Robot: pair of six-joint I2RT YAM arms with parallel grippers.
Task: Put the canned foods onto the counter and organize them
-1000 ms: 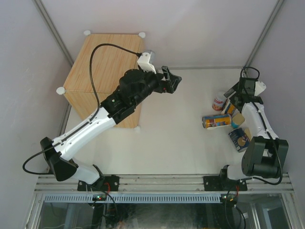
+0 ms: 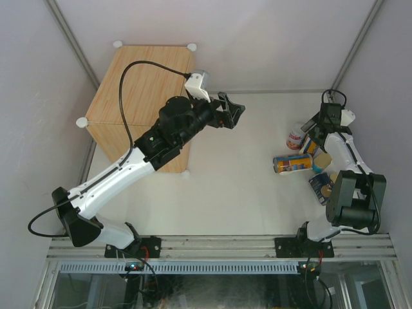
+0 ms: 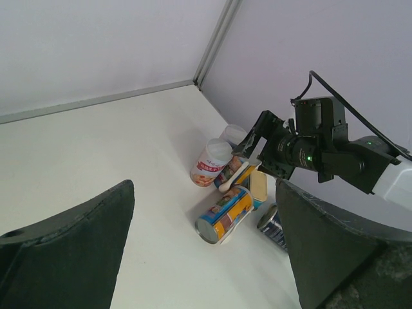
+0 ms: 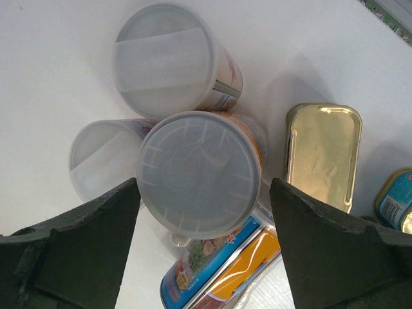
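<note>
My right gripper hangs open over a cluster of cans at the counter's right side. Between its fingers in the right wrist view is a clear-lidded can (image 4: 196,167); contact cannot be told. Around it are two more lidded cans (image 4: 164,58) (image 4: 103,161), an orange-blue can (image 4: 206,264) lying below, a rectangular tin (image 4: 322,151) and a small blue tin (image 4: 393,203). In the top view a lying can (image 2: 291,163) and a dark blue can (image 2: 322,188) are nearer the front. My left gripper (image 2: 233,111) is open and empty, high over the middle.
A wooden two-panel box (image 2: 135,77) fills the back left. The white counter (image 2: 238,180) is clear in the middle. Walls enclose the back and sides, with the right arm close to the right wall.
The right arm has shifted slightly left and up in the top view. The left arm is nearly still; the cans look unchanged.
</note>
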